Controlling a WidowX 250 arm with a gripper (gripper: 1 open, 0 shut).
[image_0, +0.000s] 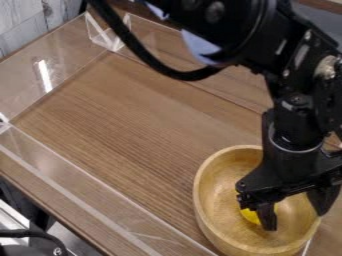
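Note:
A tan round bowl (215, 208) stands at the lower right of the camera view. My black gripper (289, 208) reaches down into it from the top right, its fingers open. A small yellow object (249, 215) lies in the bowl by the left finger, partly hidden behind it; I cannot tell if the finger touches it.
The wooden surface (120, 130) left of the bowl is clear. Transparent edging runs along its left and near sides, with a clear plastic piece at the top left and black cable at the lower left.

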